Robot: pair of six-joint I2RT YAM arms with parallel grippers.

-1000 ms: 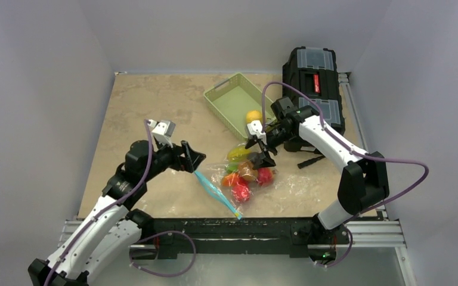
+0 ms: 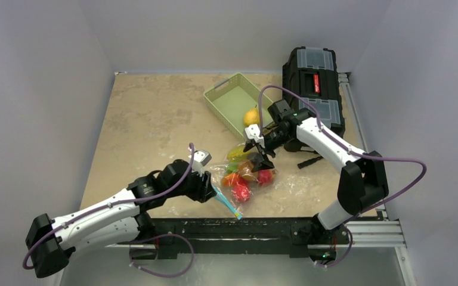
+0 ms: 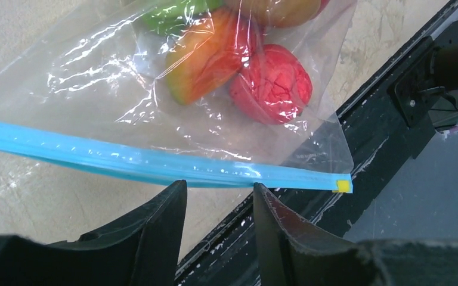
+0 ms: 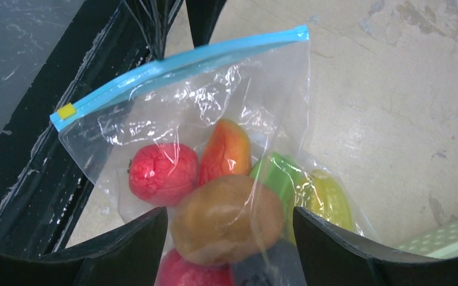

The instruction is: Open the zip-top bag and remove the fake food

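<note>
A clear zip top bag (image 2: 229,193) lies on the table with fake food inside: a red tomato-like piece (image 4: 163,174), an orange-red mango or pepper (image 3: 206,56), a brown potato-like piece (image 4: 229,217) and a yellow piece (image 4: 329,199). Its blue zip strip (image 3: 119,158) has a yellow slider (image 3: 343,186) at the front end. At the strip's edge is my left gripper, its fingers partly apart, a visible gap between them; the strip runs flat across the fingertips. Over the bag's food end hovers my right gripper, fingers apart.
A green basket (image 2: 222,104) holding a yellow fruit (image 2: 251,117) stands behind the bag. To the right is a black toolbox (image 2: 307,80). The slider end overhangs the dark front rail (image 2: 232,229). Table space at the left is clear.
My left gripper has come forward and to the right, down along the zip strip, and its fingers look closer together. The bag and the right arm have hardly moved.
</note>
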